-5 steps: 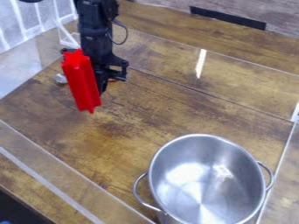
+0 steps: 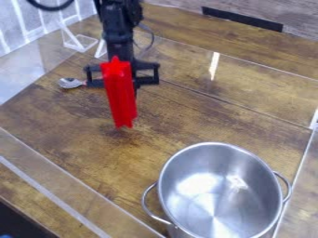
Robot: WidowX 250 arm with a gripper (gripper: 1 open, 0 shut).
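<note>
My black gripper hangs from the top, left of centre, with a long red object held upright between its fingers above the wooden table. The red object hides the fingertips. A large steel pot with two side handles stands at the lower right. A small silver utensil lies left of my gripper.
A white wire stand is at the upper left, by a pale slatted edge. The middle and right of the table are clear except for the pot. Clear strips or panels run along the table's edges.
My gripper and the red object have moved right and a little down in the view, toward the middle of the table. The pot has not moved.
</note>
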